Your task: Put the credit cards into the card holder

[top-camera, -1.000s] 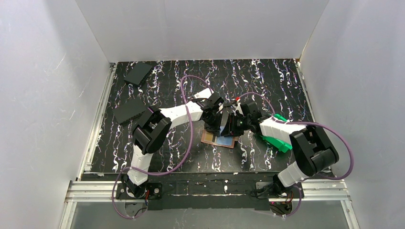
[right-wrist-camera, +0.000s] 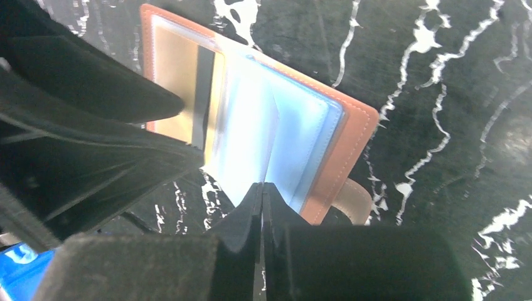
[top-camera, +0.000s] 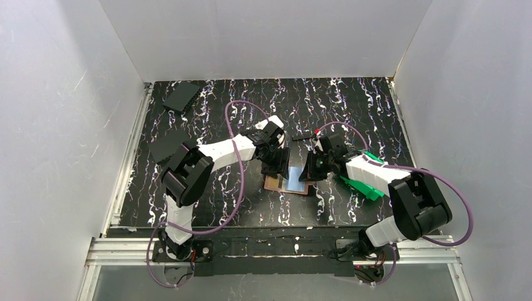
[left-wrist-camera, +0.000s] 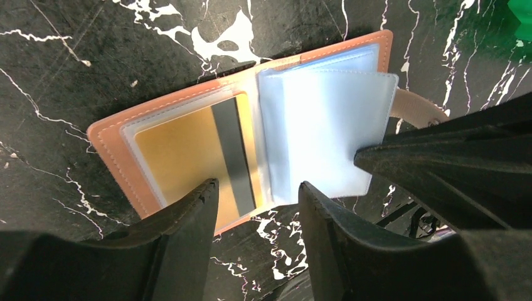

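Note:
The card holder (top-camera: pixel 276 183), brown with stitched edges, lies open on the dark table. On its left side a gold card (left-wrist-camera: pixel 185 150) with a black stripe sits under a clear sleeve. Its other side has pale blue sleeve pages (right-wrist-camera: pixel 298 119), one tilted up from those below. Over the middle of the holder, my left gripper is part open, with no card gripped. My right gripper is shut, its tips at the raised page's edge; whether that thin edge is pinched between them cannot be told.
A green holder (top-camera: pixel 364 188) stands under the right forearm. Two black boxes (top-camera: pixel 182 97) lie at the left, and a small white object (top-camera: pixel 270 123) is behind the left gripper. The grippers are close together; bare table lies in front of the holder.
My left gripper has shifted slightly left, away from the right one. The right gripper has closed and moved only a little; more of the pale sleeve page shows between them.

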